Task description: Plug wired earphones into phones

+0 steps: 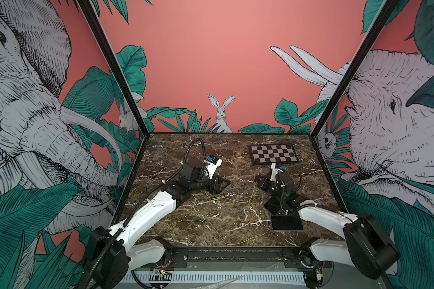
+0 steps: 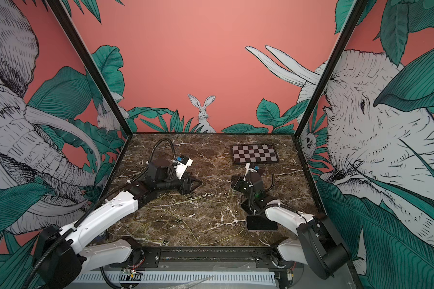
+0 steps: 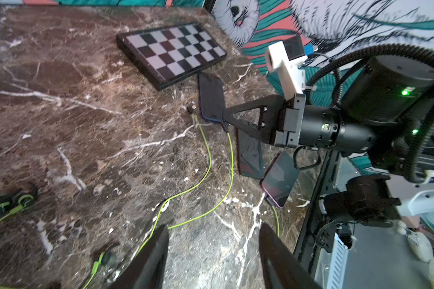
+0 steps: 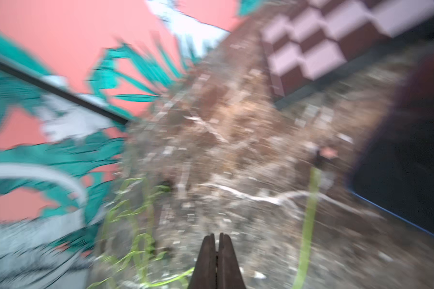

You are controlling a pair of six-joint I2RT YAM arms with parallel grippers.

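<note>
In the left wrist view, my right gripper is shut on a small black plug [image 3: 225, 126], raised above the table. A lime-green earphone cable [image 3: 232, 163] trails down from it. Another black plug [image 3: 192, 109] with a green cable lies loose beside the blue-edged phone [image 3: 211, 98]. A second dark phone [image 3: 250, 155] lies below the right gripper, and a pink-edged phone [image 3: 282, 175] has a green cable at its lower end. My left gripper stands open and empty above the table. In the blurred right wrist view, the right fingertips [image 4: 208, 243] are together; the plug is hidden there.
A checkered board [image 1: 274, 154] lies at the back right of the table. Black earbuds [image 3: 21, 198] and tangled green cable [image 4: 139, 250] lie on the left side. The back middle of the marble table is clear.
</note>
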